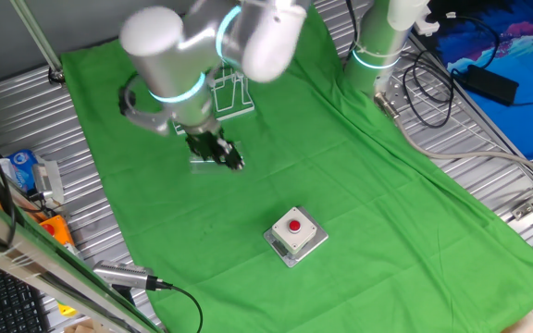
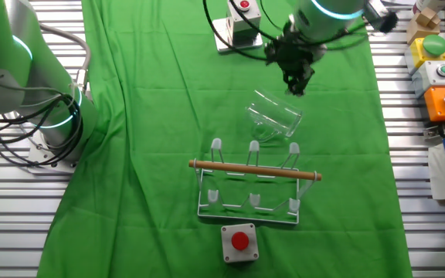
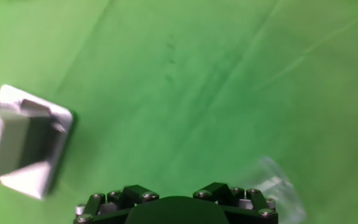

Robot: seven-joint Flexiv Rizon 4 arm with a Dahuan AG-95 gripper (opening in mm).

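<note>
My gripper is open above the green cloth, its two black fingers spread apart with nothing between them. A clear glass mug (image 2: 276, 116) lies on its side on the cloth, the handle toward the rack. In the wrist view the glass mug (image 3: 281, 196) shows at the lower right, partly behind the right finger. From exterior view 1, the gripper (image 1: 233, 159) hangs over the mug and hides part of it. The white wire rack (image 2: 249, 219) with a wooden bar (image 2: 255, 170) stands close to the mug.
A red button box (image 1: 294, 229) on a metal plate stands toward the middle of the cloth. Another red button (image 2: 240, 241) sits beside the rack. My arm's base (image 1: 378, 55) is at the cloth's edge. Open cloth (image 1: 387, 250) lies beyond the button box.
</note>
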